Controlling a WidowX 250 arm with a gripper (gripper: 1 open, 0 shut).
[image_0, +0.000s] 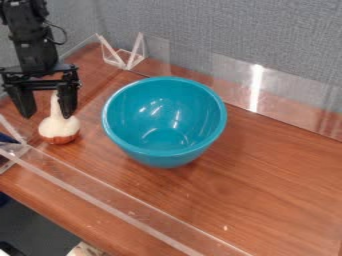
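My black gripper (40, 90) is at the upper left, open, its two fingers apart and pointing down. Just below it, partly behind the right finger, a white onion-shaped object (59, 127) with an orange-brown bottom and a pale tip pointing up rests on the wooden table (254, 200). To the right of it stands a large turquoise bowl (164, 130), with nothing visible inside.
A clear plastic bracket (123, 50) stands at the back left. A clear panel runs along the grey rear wall. Some clutter lies at the lower left edge. The right half of the table is bare.
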